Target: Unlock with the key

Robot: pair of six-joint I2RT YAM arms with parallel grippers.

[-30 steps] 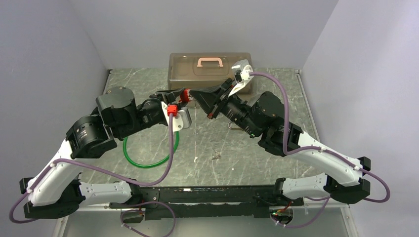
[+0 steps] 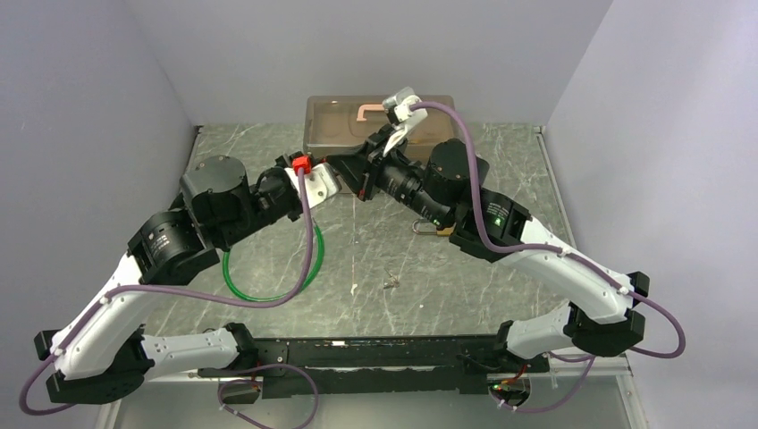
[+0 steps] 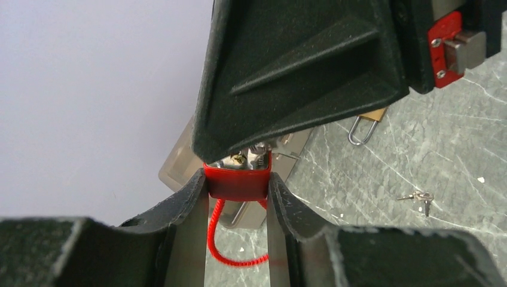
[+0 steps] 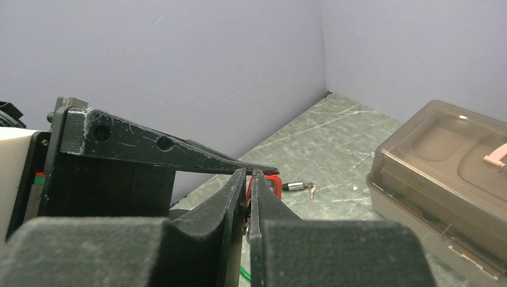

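My left gripper is shut on a red lock (image 3: 237, 185) with metal fittings and a red coiled cord. My right gripper meets it from the side, its fingertips close together; whether a key is between them is hidden. In the right wrist view the red lock shows just beyond those fingertips. The two grippers meet above the worktop near the box. A brass padlock (image 3: 372, 114) and a small bunch of keys (image 3: 422, 197) lie on the grey marble worktop below.
A translucent brown box (image 2: 317, 116) with a pink handle stands at the back. A green cable (image 2: 317, 259) lies at the left. Grey walls bound the worktop on the left, back and right. The front middle is largely clear.
Both wrists have shifted and turned a little, moving toward the back and left in the top view, the right one more. The red lock is more hidden from above.
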